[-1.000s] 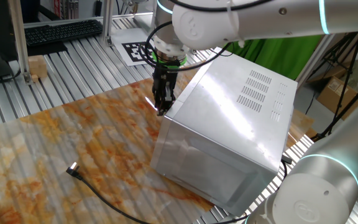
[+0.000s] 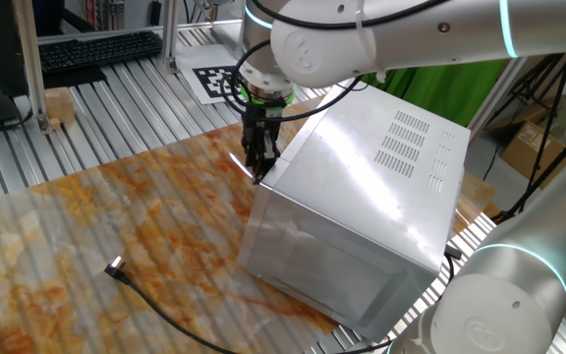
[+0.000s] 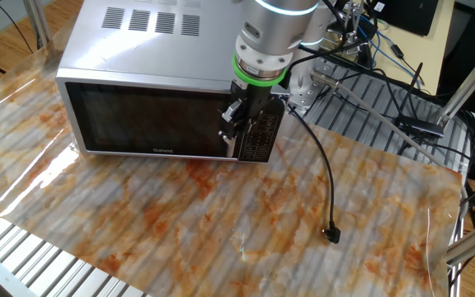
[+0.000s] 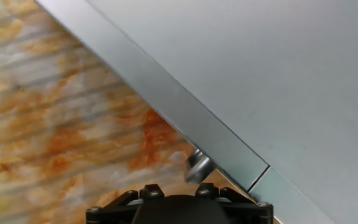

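Note:
A silver microwave (image 2: 362, 177) stands on the marbled sheet, its dark glass door (image 3: 151, 120) shut flush with the front. Beside the control panel (image 3: 262, 136) is an upright metal door handle (image 3: 230, 147), also partly visible in the wrist view as a shiny handle end (image 4: 199, 167). My black gripper (image 3: 228, 132) points down at the front face, close by the handle. From the side, the gripper (image 2: 256, 177) is at the front top edge. The wrist view shows the gripper along the bottom; how far its fingers stand apart and any contact with the handle are unclear.
A black power cable with a plug (image 3: 331, 234) lies on the marbled sheet (image 3: 196, 223) beside the microwave. The sheet before the door is bare. A printed marker sheet (image 2: 209, 79) and keyboard (image 2: 101, 51) are farther off.
The arm and gripper have shifted very slightly at the microwave's front edge. The microwave, its door and the cable look unmoved.

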